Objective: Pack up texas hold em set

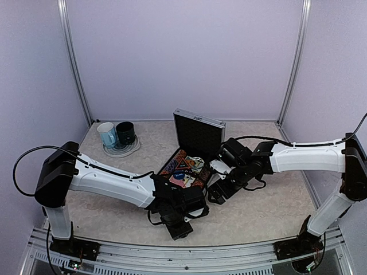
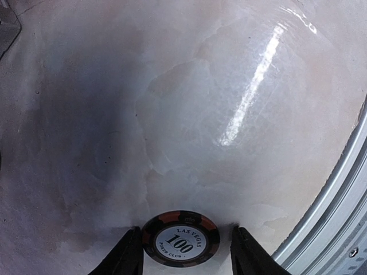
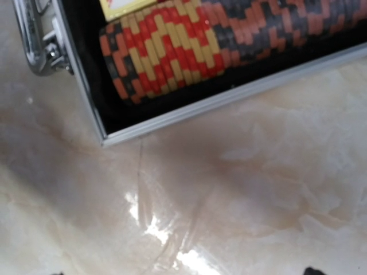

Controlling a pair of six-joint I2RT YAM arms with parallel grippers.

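Note:
A black and orange-brown poker chip marked 100 (image 2: 180, 239) lies flat on the table. My left gripper is part open, one finger on either side of the chip; a small gap shows at the right finger (image 2: 246, 252), while contact at the left one is hard to tell. The silver poker case (image 1: 199, 119) stands open in the middle, lid raised. Inside it are rows of chips (image 3: 172, 46) and card packs (image 1: 182, 179). Beside the case's near right corner, my right gripper (image 1: 217, 196) hangs over bare table, open, with nothing between its fingertips.
At the back left, a light blue mug (image 1: 106, 134) and a black mug (image 1: 125, 133) stand on a pale plate (image 1: 121, 150). A metal rail (image 1: 229, 250) runs along the front edge, close to my left gripper. The table's right side is largely clear.

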